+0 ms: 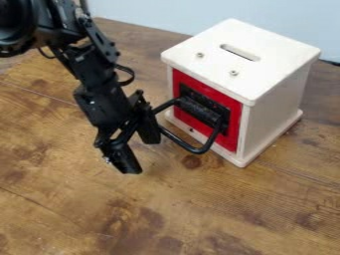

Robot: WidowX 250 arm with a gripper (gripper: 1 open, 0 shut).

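My black gripper hangs low over the wooden table, left of a white wooden box with a slotted top. The box's front has a red panel with a black insert and a black tubular handle sticking out toward me. My gripper is beside the handle's left end; whether its fingers are open or shut is hard to tell in the dark shape.
Bare wooden table fills the foreground and left. A pale wall runs along the back behind the box.
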